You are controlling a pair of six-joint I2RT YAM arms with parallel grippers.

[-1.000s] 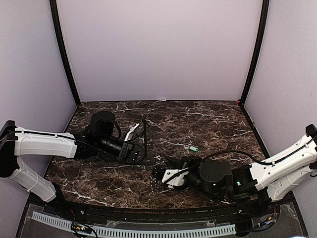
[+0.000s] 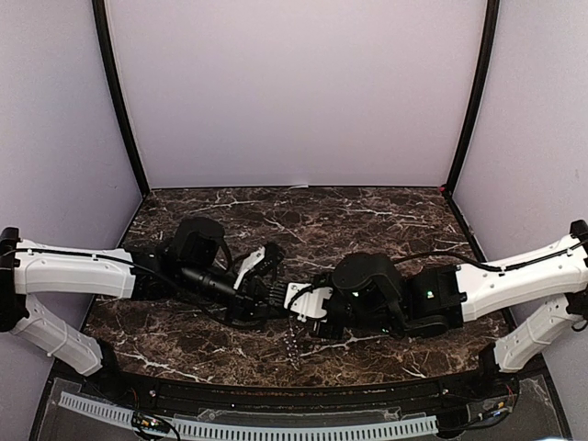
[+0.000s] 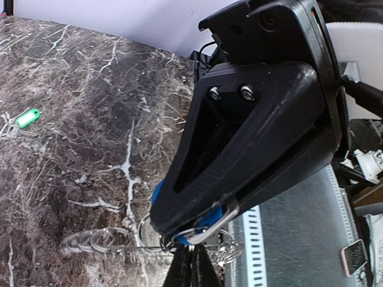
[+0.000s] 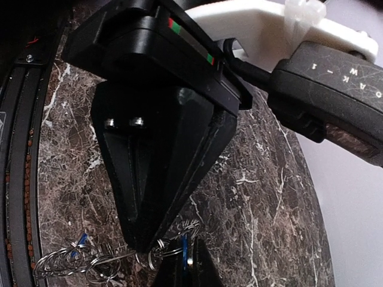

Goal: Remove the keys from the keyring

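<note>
A chain of linked wire rings point(image 3: 102, 242) point(image 4: 66, 263) runs across below the meeting fingertips; in the top view the chain point(image 2: 292, 344) hangs beneath them. My left gripper is shut, its tips against the rings, which show on both sides. Blue, thin and edged with metal, a key tag point(image 3: 210, 216) sticks out from the tips of my right gripper, which is shut on it. Both grippers nearly touch at centre. A second blue piece point(image 4: 82, 239) sits among the rings. The exact grip on the wire is partly hidden.
On the tabletop lies a green tag point(image 3: 27, 118) with keys beside it, apart from the chain. Black rail and perforated strip point(image 2: 248, 429) edge the front. The back of the table point(image 2: 303, 207) is clear.
My right gripper has moved back and inward to meet the left one. The left gripper has shifted slightly right. In the top view the green tag has gone out of sight behind the right arm.
</note>
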